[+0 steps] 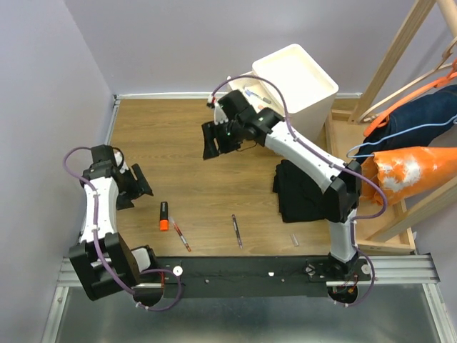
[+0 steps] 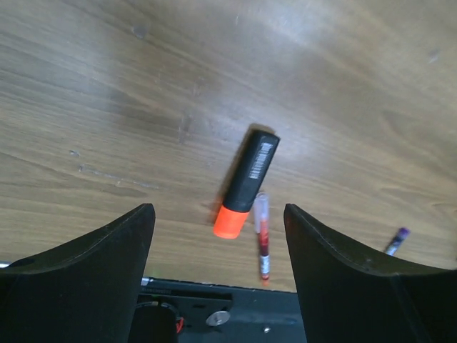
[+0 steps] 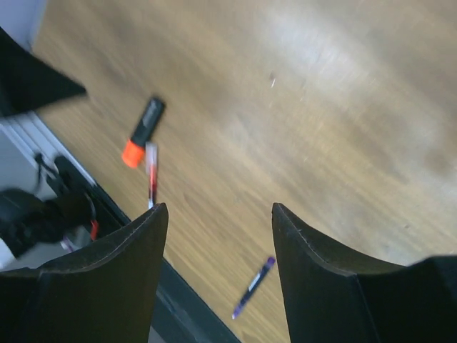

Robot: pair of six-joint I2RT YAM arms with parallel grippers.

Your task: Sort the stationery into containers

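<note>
A black marker with an orange end (image 1: 164, 216) lies at the table's front left. Close beside it is a slim red-and-clear pen (image 1: 180, 234), and a dark pen (image 1: 236, 231) lies farther right. My left gripper (image 1: 135, 193) is open above the table, left of and behind the marker. In the left wrist view the marker (image 2: 248, 179) shows beyond its parted fingers, untouched. My right gripper (image 1: 218, 148) hangs open over the table's middle, left of the white container (image 1: 303, 78). Nothing is between its fingers; the arm partly covers the container's pulled-out drawer (image 1: 246, 84) holding several small items.
Folded black cloth (image 1: 300, 193) lies right of centre, with a small clear piece (image 1: 294, 240) in front of it. A wooden rack with hanging clothes (image 1: 410, 171) stands at the right. The table's back left is clear.
</note>
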